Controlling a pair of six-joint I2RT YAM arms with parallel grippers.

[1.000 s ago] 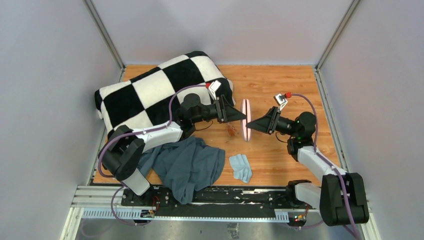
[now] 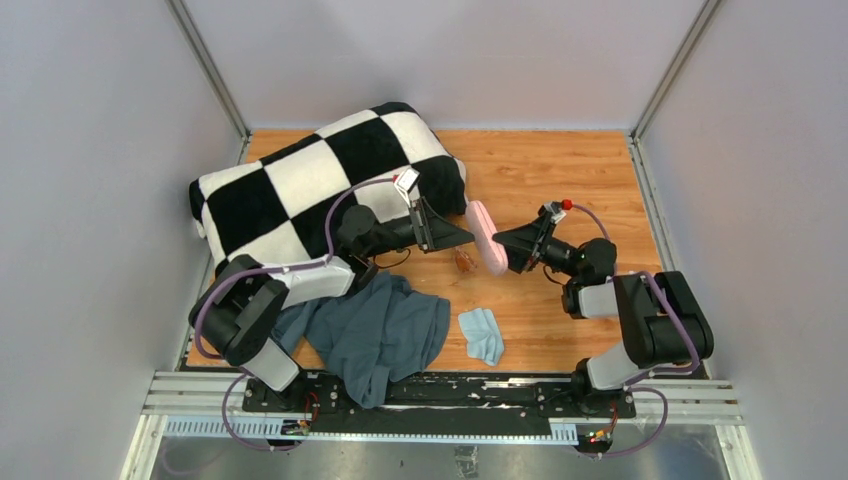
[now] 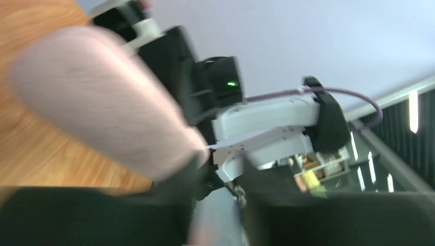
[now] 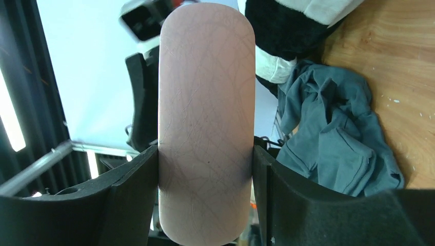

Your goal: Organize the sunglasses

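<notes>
A pink glasses case [image 2: 487,238] is held above the table, its lid looking closed. In the right wrist view the case [image 4: 206,123] stands upright with right fingers [image 4: 150,171] against both its long sides, so my right gripper [image 2: 500,241] is shut on it. Just left of the case, my left gripper [image 2: 470,238] is part open. A gap with no object in it shows between its blurred fingertips in the left wrist view, and the case [image 3: 102,97] lies beyond them. Small brownish sunglasses [image 2: 465,261] appear on the table, partly under the arm.
A small light-blue cloth [image 2: 481,336] lies in front of the case. A crumpled grey-blue cloth [image 2: 375,335] covers the front left, and a checkered cushion [image 2: 330,180] fills the back left. Bare table [image 2: 560,175] shows at the back right.
The case was parted along its edge a second ago, with the left gripper against it. It now looks closed and tilted. The left gripper has drawn back left; the right arm has shifted slightly left.
</notes>
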